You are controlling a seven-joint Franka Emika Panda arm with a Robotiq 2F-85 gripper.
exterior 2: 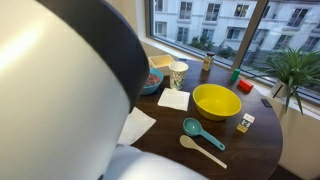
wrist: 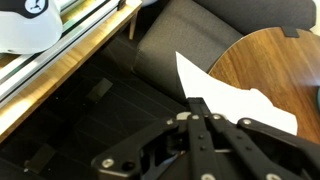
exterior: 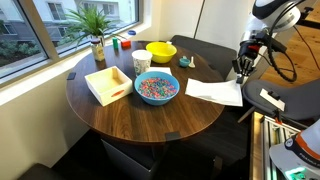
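A white sheet of cloth or paper [exterior: 212, 91] reaches from the round table's right side out past its edge to my gripper [exterior: 241, 79]. In the wrist view the gripper is shut, and the white sheet [wrist: 240, 103] runs right up to its fingertips, seemingly pinched between them. One corner of the sheet sticks up beside the fingers. Exactly how much fabric lies between the pads is hidden. A part of the sheet [exterior 2: 136, 127] also shows in exterior view 2, where the arm covers much of the scene.
On the brown table [exterior: 130, 121] stand a blue bowl [exterior: 157, 97] of small colourful items, an open box [exterior: 108, 84], a white cup [exterior: 142, 58] and a yellow bowl [exterior 2: 216, 101]. A teal scoop [exterior 2: 203, 132] and a wooden spoon [exterior 2: 201, 149] lie nearby. The table's front is clear.
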